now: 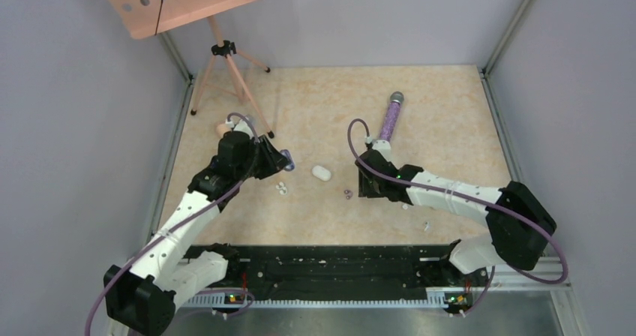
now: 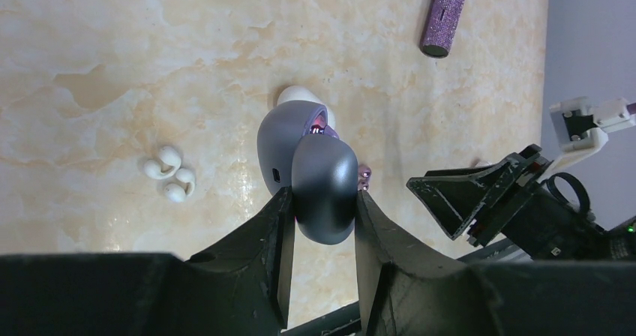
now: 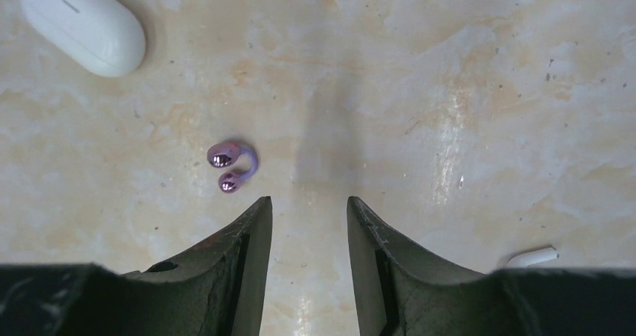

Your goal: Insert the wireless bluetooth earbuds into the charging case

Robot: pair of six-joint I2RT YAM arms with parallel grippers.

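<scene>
My left gripper is shut on a dark grey charging case (image 2: 325, 178) with its lid raised. Some of the case's purple, shiny inside (image 2: 318, 128) shows; whether an earbud sits in there I cannot tell. A single purple C-shaped earbud (image 3: 234, 165) rests on the table, its open side to the left in the right wrist view. Above the table, my right gripper stands open and empty; the earbud lies left of its left fingertip, outside the gap. From the top, the earbud (image 1: 348, 194) is just left of the right gripper (image 1: 361, 190).
A white case (image 1: 321, 172) lies between the arms, with white earbuds (image 1: 282, 188) to its left. A purple microphone (image 1: 390, 118) is behind the right gripper. A small white stick (image 3: 532, 257) lies right. A pink stand (image 1: 232, 66) occupies the back left. The front middle is clear.
</scene>
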